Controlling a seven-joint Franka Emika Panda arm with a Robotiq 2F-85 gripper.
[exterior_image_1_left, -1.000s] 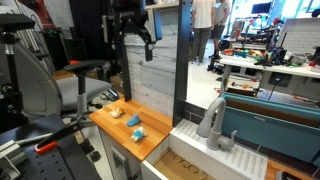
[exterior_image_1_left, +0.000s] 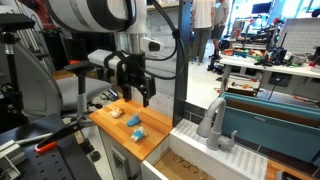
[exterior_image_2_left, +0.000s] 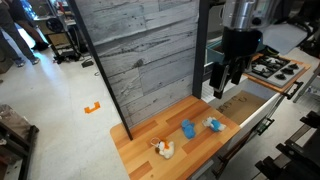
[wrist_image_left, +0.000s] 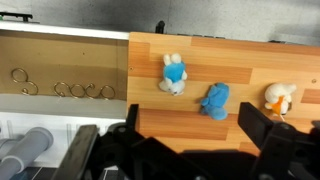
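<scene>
Three small plush toys lie apart on the wooden worktop (wrist_image_left: 200, 52). One is white with a blue middle (wrist_image_left: 173, 74), nearest the worktop's edge beside the open drawer. A plain blue toy (wrist_image_left: 215, 101) sits near the centre in the wrist view, and a white toy with orange parts (wrist_image_left: 281, 97) is at the right. My gripper is open above them, its fingers wide apart with nothing between. Exterior view 1 shows the gripper (exterior_image_1_left: 137, 97) well clear of the wood; exterior view 2 has it (exterior_image_2_left: 226, 86) above the worktop's drawer-side end.
Beside the worktop is a shallow open drawer (wrist_image_left: 60, 104) with several thin hooks or rings in it. A grey tap-like fixture (exterior_image_1_left: 210, 125) stands by its rim. A grey plank wall (exterior_image_2_left: 160, 70) rises along the worktop's back edge.
The arm and gripper have come down toward the worktop over the last second and shifted slightly left in exterior view 1. The toys have not moved.
</scene>
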